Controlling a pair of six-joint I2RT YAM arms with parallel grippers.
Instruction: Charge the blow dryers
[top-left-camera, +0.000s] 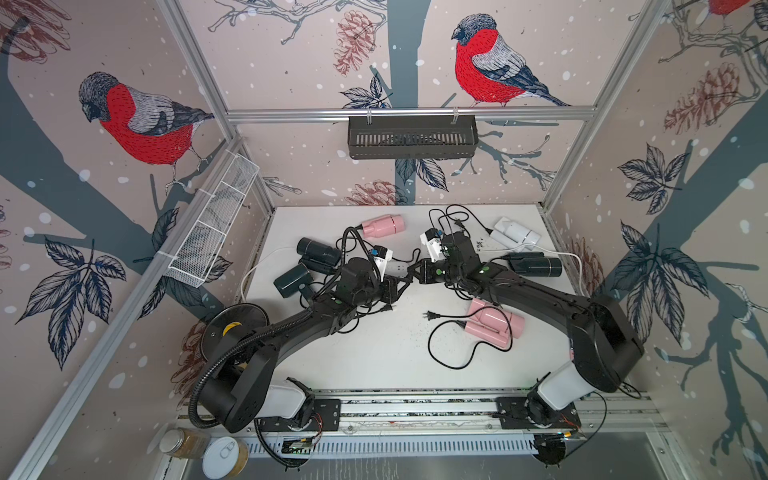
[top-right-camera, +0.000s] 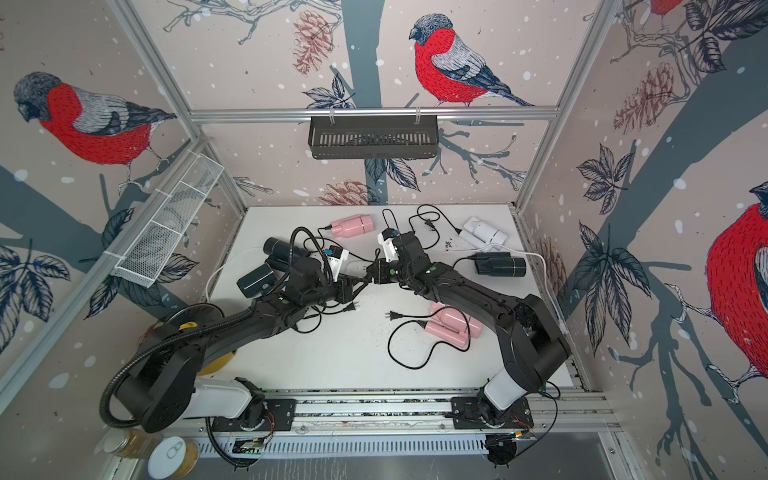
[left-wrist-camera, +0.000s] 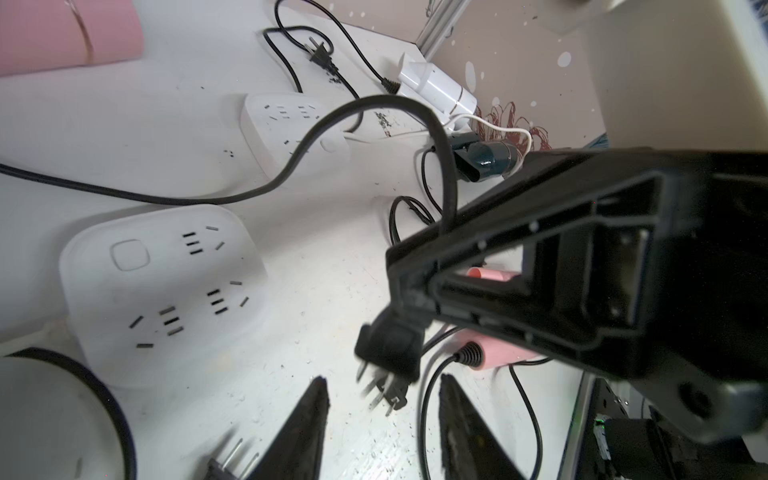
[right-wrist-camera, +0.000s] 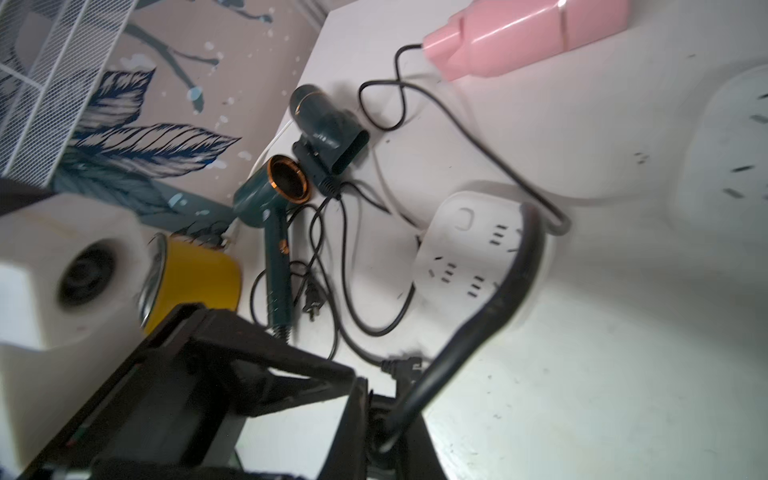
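A black plug (left-wrist-camera: 389, 349) hangs prongs-down from the shut fingers of my right gripper. Its cord (left-wrist-camera: 336, 120) arches up and away toward the pink blow dryer (right-wrist-camera: 532, 36) at the back. My left gripper stands open, its two fingertips apart on either side below the plug. Both grippers meet over the table's middle. A white socket block (left-wrist-camera: 164, 280) with several outlets lies left of the plug in the left wrist view; no plug sits in its visible outlets. A second white socket block (left-wrist-camera: 288, 128) lies beyond it.
Dark green dryers (top-left-camera: 318, 254) with tangled cords lie at the left. A white dryer (top-left-camera: 516, 233) and a green dryer (top-left-camera: 534, 265) are at the right. Pink dryers (top-left-camera: 494, 324) lie nearer the front, a loose plug (top-left-camera: 432, 315) beside them. The front-left table is clear but for a yellow container by my left arm.
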